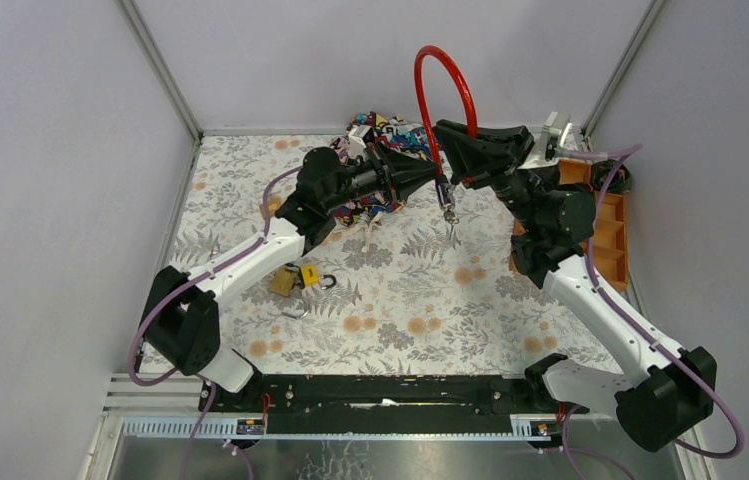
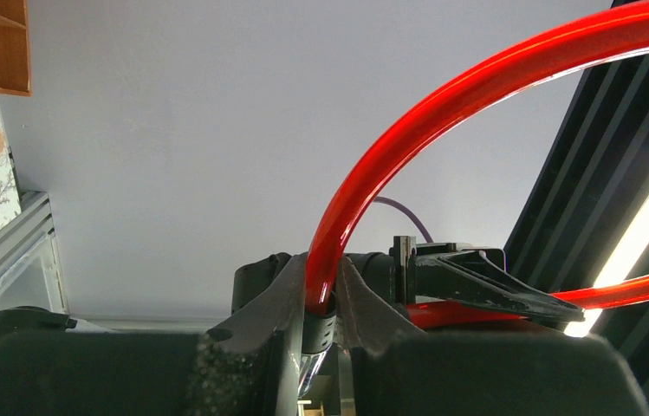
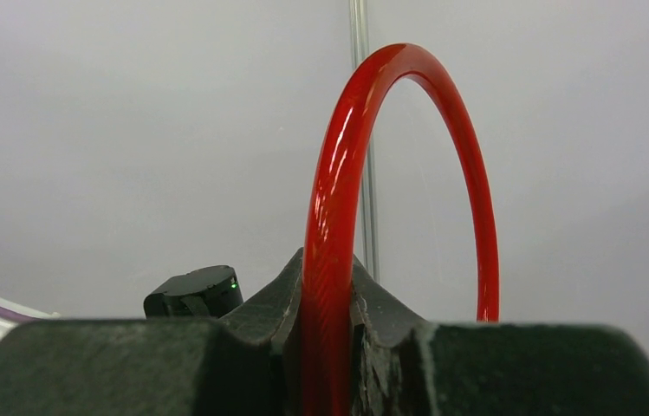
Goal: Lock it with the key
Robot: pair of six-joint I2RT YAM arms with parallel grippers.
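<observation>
A red cable lock arcs up between my two grippers above the table. My left gripper is shut on one end of it, close to its dark lock body. Below that end dangle small metal keys. My right gripper is shut on the red cable farther along, and the red cable runs between its fingers in the right wrist view. The grippers are very near each other. The cable's other tip is hidden, so whether it sits in the lock body I cannot tell.
On the left of the table lie several padlocks. A patterned cloth is bunched at the back, and an orange wooden organiser stands at the right. The middle and front of the patterned tabletop are free.
</observation>
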